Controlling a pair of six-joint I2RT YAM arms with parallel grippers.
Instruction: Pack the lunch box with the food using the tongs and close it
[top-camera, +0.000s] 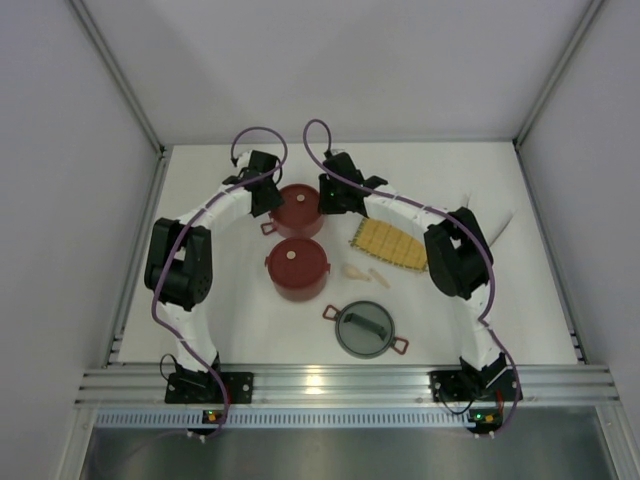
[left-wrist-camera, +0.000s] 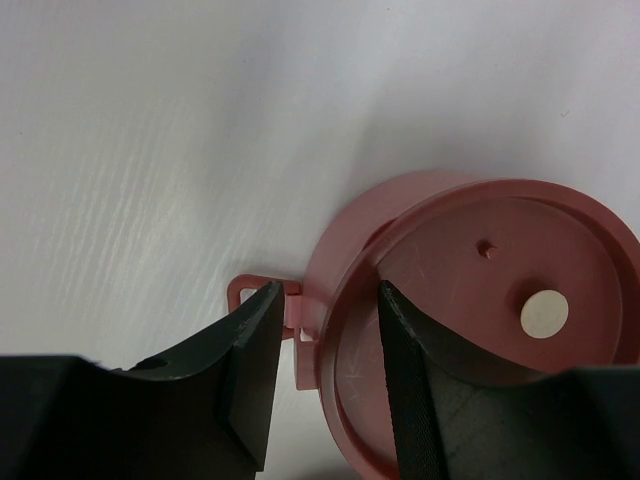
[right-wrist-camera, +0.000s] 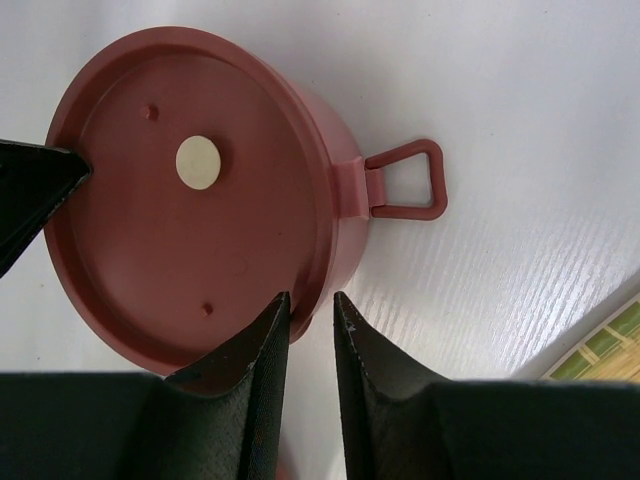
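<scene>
A red round lidded pot (top-camera: 299, 203) with side handles stands at the back of the table, between my two grippers. In the left wrist view, its lid (left-wrist-camera: 455, 285) has a pale round spot, and the left handle (left-wrist-camera: 262, 282) sticks out beside one finger. My left gripper is partly open over the pot's left edge, one finger outside and one over the lid. On the other side, my right gripper straddles the rim with a narrower gap, near the right handle (right-wrist-camera: 437, 180). Firm contact with the pot cannot be made out.
A second red lidded pot (top-camera: 297, 270) stands just in front. A yellow checked mat (top-camera: 390, 244), a wooden spoon (top-camera: 355, 272), a small stick (top-camera: 379, 278) and a grey-green pan (top-camera: 364, 341) with red handles lie to the right. The table's left front is clear.
</scene>
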